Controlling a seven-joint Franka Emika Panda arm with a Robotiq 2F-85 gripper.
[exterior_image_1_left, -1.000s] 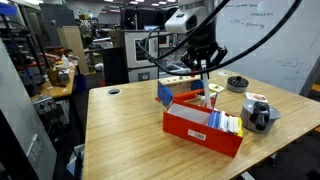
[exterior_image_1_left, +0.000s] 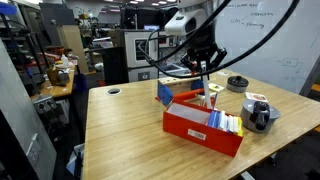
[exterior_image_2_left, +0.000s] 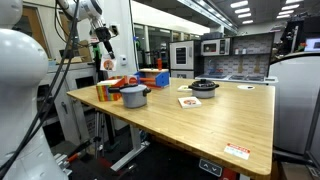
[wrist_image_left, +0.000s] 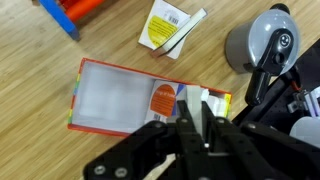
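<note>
My gripper (exterior_image_1_left: 204, 75) is over the open red box (exterior_image_1_left: 188, 125), shut on a thin white item (exterior_image_1_left: 209, 92) that hangs down toward the box. From above, the white item (wrist_image_left: 194, 104) shows as a narrow strip between the dark fingers; what exactly it is, I cannot tell. Whether its lower end touches the box floor is hidden. The box has a pale, bare left section (wrist_image_left: 105, 95). Several thin book-like items (exterior_image_1_left: 226, 122) stand in its right end, and a piece with an orange patch (wrist_image_left: 163, 97) lies near the middle.
A grey pot with a black handle (exterior_image_1_left: 259, 113) stands close to the box's right side. Beyond the box are a blue-and-red rack (exterior_image_1_left: 180, 87) and a small white-and-yellow card (wrist_image_left: 165, 24). The wooden table (exterior_image_1_left: 120, 130) is clear to the left.
</note>
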